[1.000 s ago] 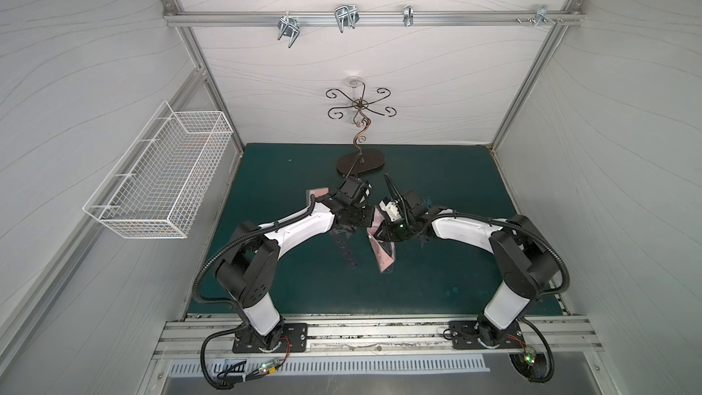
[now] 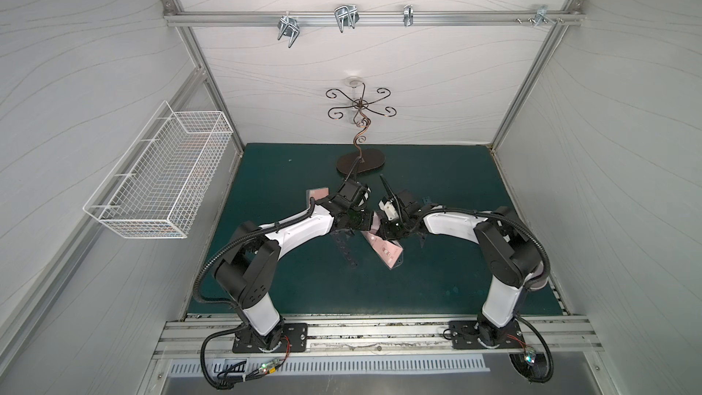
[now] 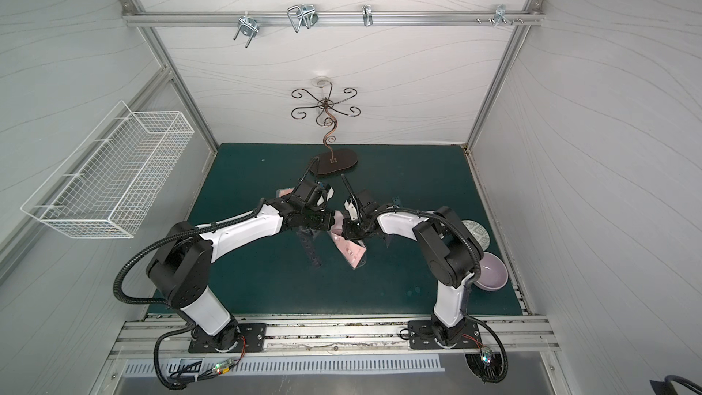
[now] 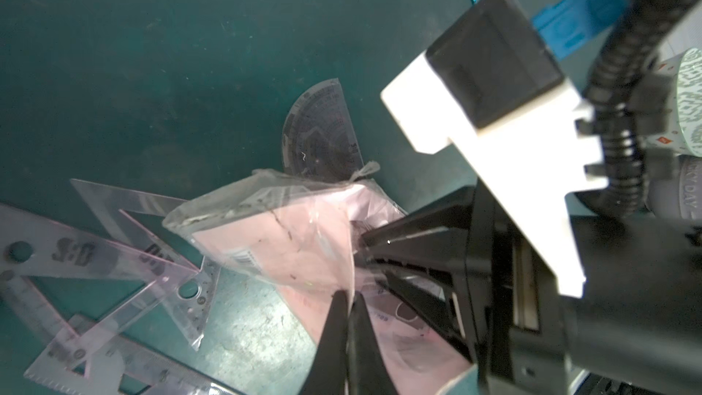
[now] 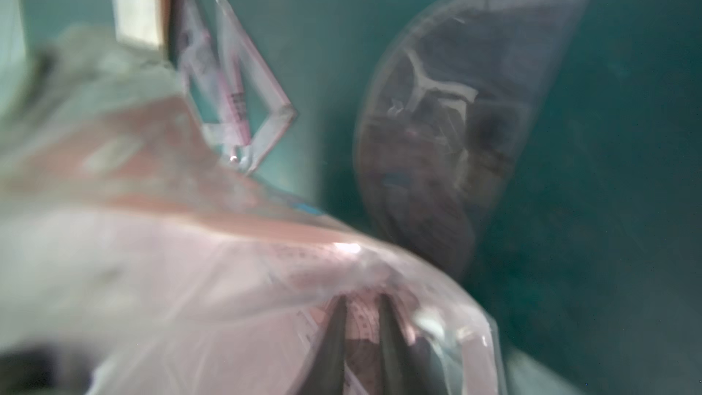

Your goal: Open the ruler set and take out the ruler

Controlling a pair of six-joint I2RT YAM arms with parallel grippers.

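Observation:
In the left wrist view, a clear plastic bag with a pink card [image 4: 292, 248] is crumpled at the centre. My left gripper is shut on a thin edge of this bag. From the right, my right gripper reaches into the bag, its black fingers [image 4: 431, 230] slightly apart. A pinkish strip with ruler-like marks [image 5: 362, 318] shows between those fingertips; blur hides whether they touch it. Outside the bag, a clear protractor [image 4: 321, 131] lies on the table, and clear pink-edged set squares [image 4: 95, 248] overlap at the left.
A dark-based metal stand [image 2: 359, 161] occupies the back of the table. Purple bowl [image 3: 490, 272] and patterned dish [image 3: 476, 234] stand at the right edge. A wire basket [image 2: 164, 168] hangs on the left wall. The front table area is clear.
My right gripper has shifted a little left, closer to the left one. The bag's lower end has swung to the right since a second ago. My left arm has stayed nearly still.

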